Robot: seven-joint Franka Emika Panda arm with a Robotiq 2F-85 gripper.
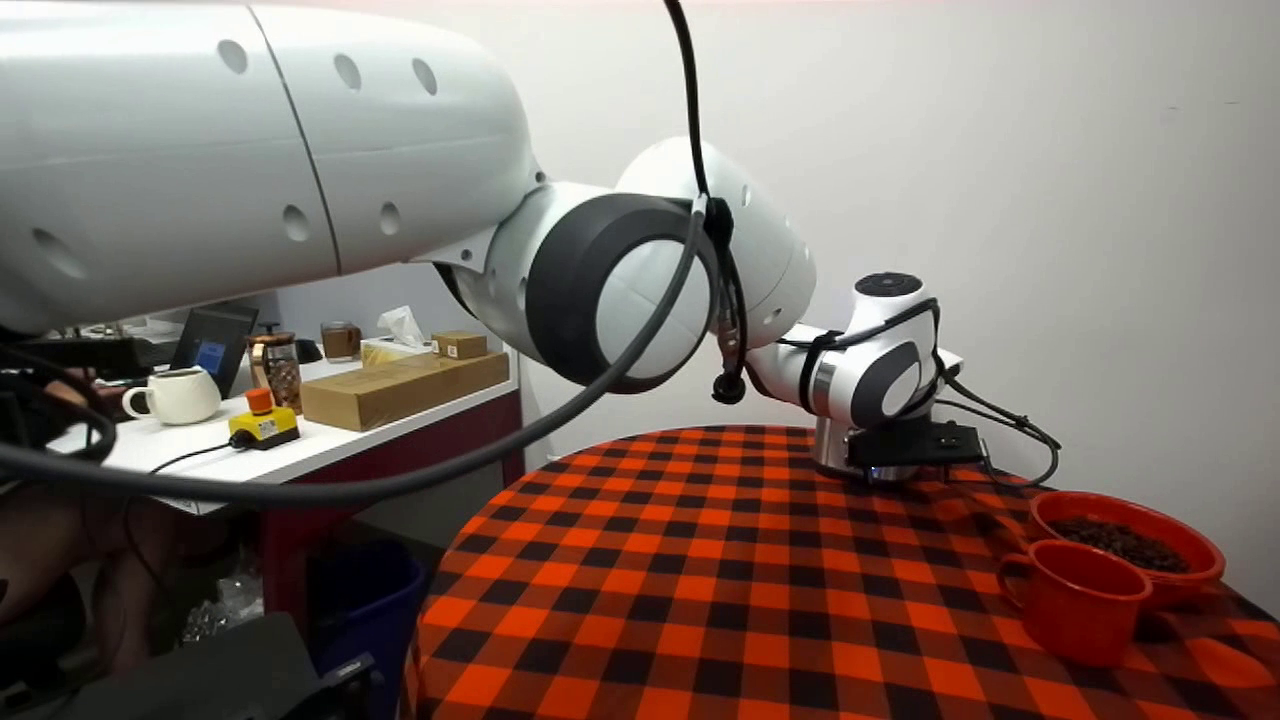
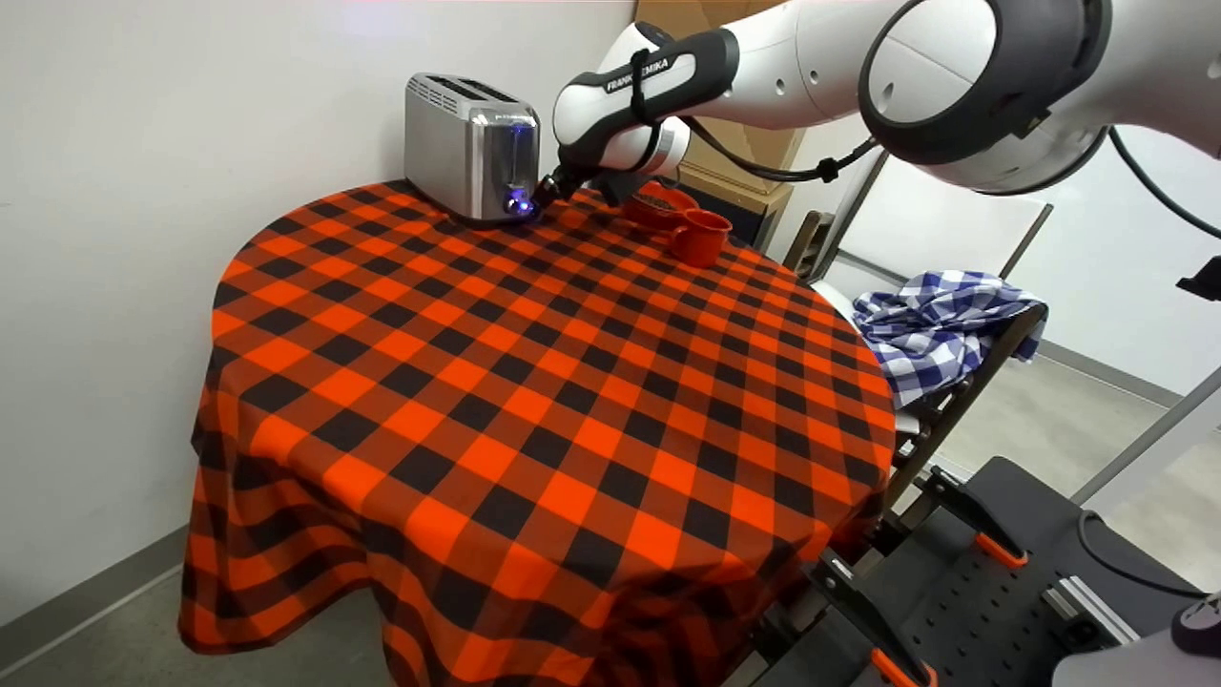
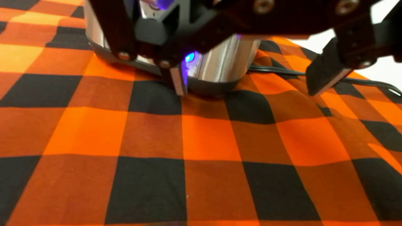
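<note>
A silver toaster (image 2: 438, 149) stands at the back of the table, its blue-lit knob (image 2: 518, 204) near the base. In the wrist view my gripper is open, its two fingers wide apart. The left finger (image 3: 177, 81) lies in front of the toaster's lower front (image 3: 216, 62), beside the blue light; contact cannot be told. The other finger is off to the right of the toaster, over the cloth. The toaster's lower corner shows between them. In exterior view 1 the arm hides most of the toaster.
A red mug (image 1: 1086, 612) and a red bowl (image 1: 1200, 570) of dark pieces stand on the table's right side. A black cord (image 3: 280, 71) runs right from behind the toaster. The checked tablecloth (image 2: 549, 378) is otherwise bare.
</note>
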